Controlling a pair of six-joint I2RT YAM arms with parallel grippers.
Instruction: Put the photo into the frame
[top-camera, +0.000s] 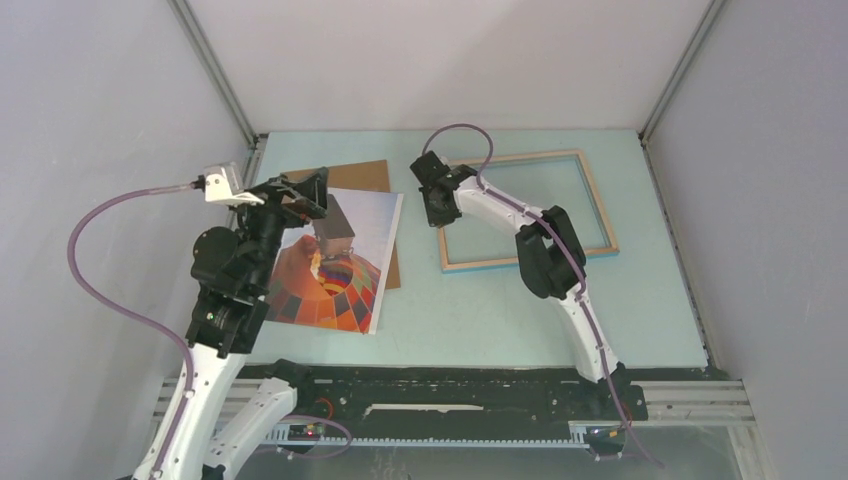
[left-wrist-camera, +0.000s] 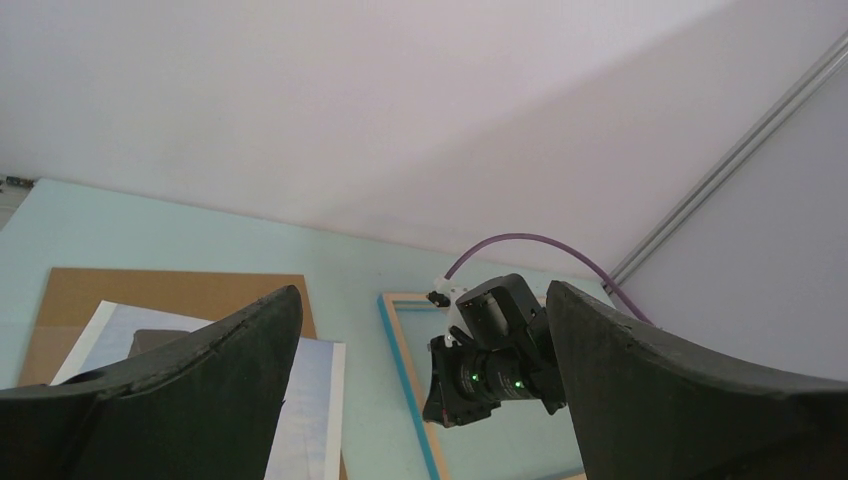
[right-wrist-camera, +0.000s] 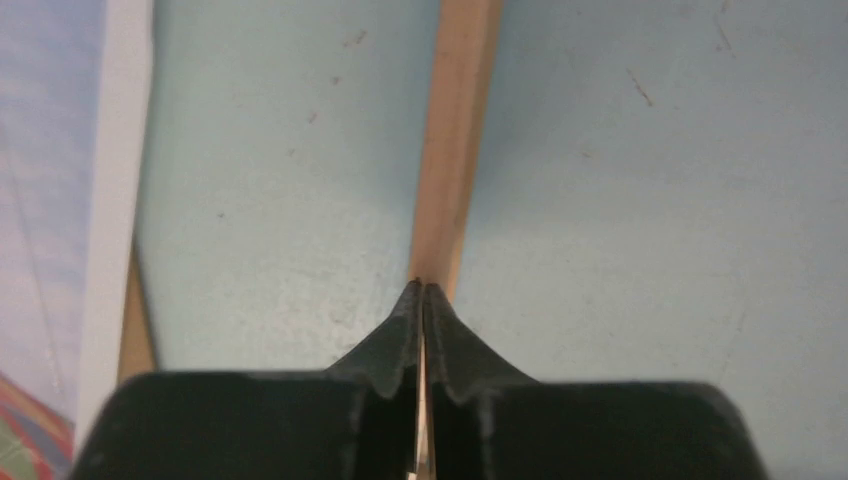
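The photo of a hot-air balloon (top-camera: 360, 270) lies flat on the left, partly over a brown board (top-camera: 372, 177). To its right, the wooden picture frame (top-camera: 600, 204) rests on the table. My right gripper (top-camera: 437, 213) is over the left side of that frame. In the right wrist view its fingertips (right-wrist-camera: 408, 300) meet, shut, in line with the frame's bar (right-wrist-camera: 453, 150); whether they touch it or grip an edge cannot be told. My left gripper stands open above the photo's upper part, nothing between its fingers.
The pale table (top-camera: 460, 325) is clear in front of the frame and along its right side. A white wall (top-camera: 450, 60) closes off the back. Hoses arch above both arms.
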